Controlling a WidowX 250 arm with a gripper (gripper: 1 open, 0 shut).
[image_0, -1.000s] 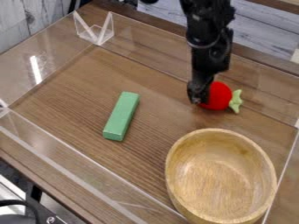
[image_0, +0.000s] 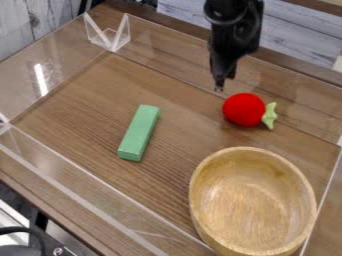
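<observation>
My black gripper (image_0: 225, 78) is raised at the top centre, above and behind a red round object (image_0: 243, 110) with a pale green top (image_0: 269, 116), which rests on the wooden table. The gripper is apart from it. Its fingers are too dark and small to tell whether they are open or shut.
A green block (image_0: 139, 133) lies left of centre. A wooden bowl (image_0: 253, 200) sits at the lower right. A clear plastic object (image_0: 110, 32) stands at the upper left. The table's left half is mostly clear.
My gripper has risen away from the red object toward the top of the view. The red object looks to be in about the same place.
</observation>
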